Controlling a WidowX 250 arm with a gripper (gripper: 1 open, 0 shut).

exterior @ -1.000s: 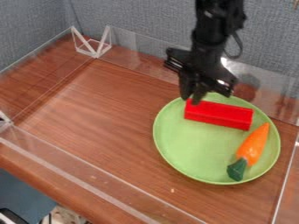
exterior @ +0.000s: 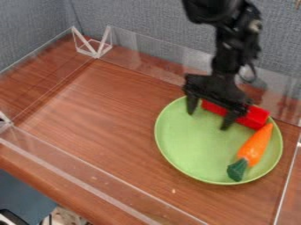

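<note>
My black gripper (exterior: 216, 109) is lowered over the green plate (exterior: 194, 149), blurred, open, its fingers at the red bar (exterior: 251, 116), which lies at the back of the plate and is partly hidden behind them. An orange carrot (exterior: 253, 148) with a green top lies on the right side of the plate, in front of the bar.
The wooden tabletop (exterior: 83, 123) is clear to the left, inside low transparent walls. A white wire shape (exterior: 91, 46) stands at the back left against grey padded walls.
The gripper was higher a second ago, moved down and to the right, and is now down at the red bar. The plate and carrot are unmoved.
</note>
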